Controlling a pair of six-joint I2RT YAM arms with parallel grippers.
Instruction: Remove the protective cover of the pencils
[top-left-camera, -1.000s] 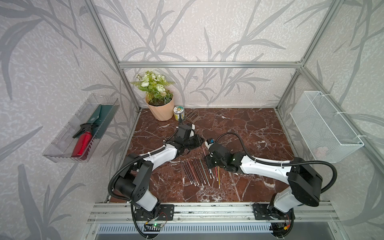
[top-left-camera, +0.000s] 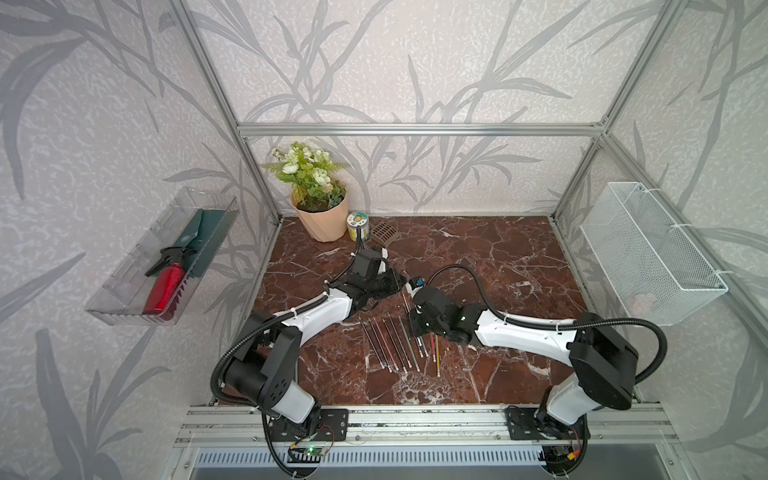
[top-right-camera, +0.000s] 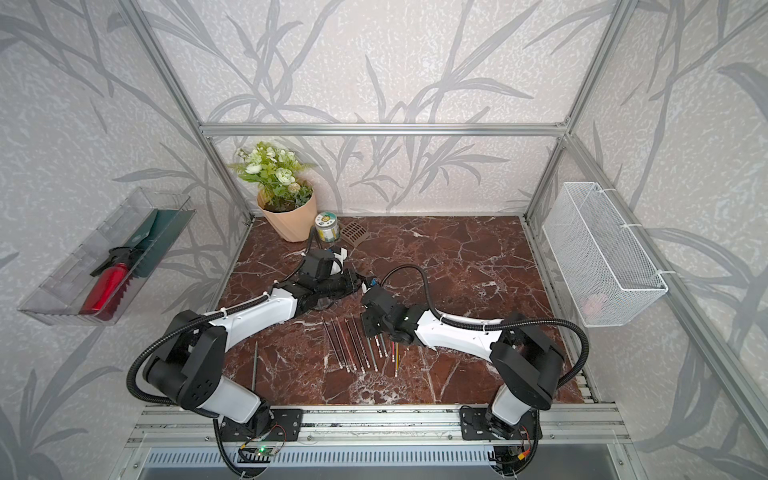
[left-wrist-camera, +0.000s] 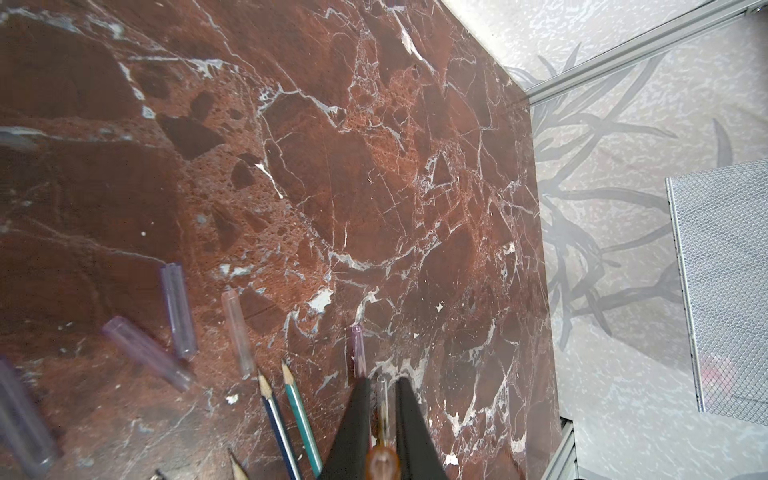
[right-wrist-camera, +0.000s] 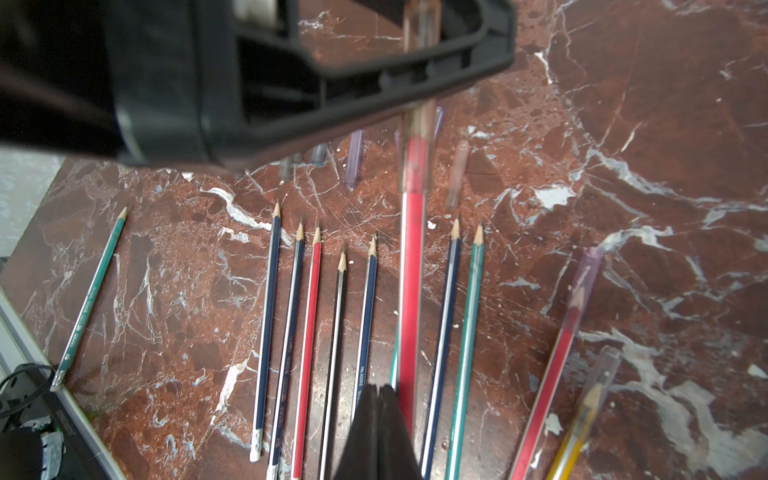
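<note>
A red pencil (right-wrist-camera: 409, 280) with a clear cover (right-wrist-camera: 417, 164) over its tip stands out in the right wrist view. My left gripper is shut around that clear cover, whose near end shows low between its fingers. Beside the red pencil, my right gripper is shut with nothing visible between its fingertips; the pencil passes just to their right. Covers also sit on another red pencil (right-wrist-camera: 552, 364) and a yellow pencil (right-wrist-camera: 580, 424) at the right. Several bare pencils, such as a teal one (right-wrist-camera: 465, 344), lie in a row with points showing.
Loose clear covers, one purple (left-wrist-camera: 177, 312), lie scattered on the marble table (left-wrist-camera: 320, 160). A lone green pencil (right-wrist-camera: 92, 296) lies off to the side. Behind the left arm stand a flower pot (top-left-camera: 321, 220) and a can (top-left-camera: 357, 224). The table's back right is clear.
The right arm has shifted slightly left. Its gripper closed just beside the red pencil whose clear cover my left gripper holds, and missed the pencil.
</note>
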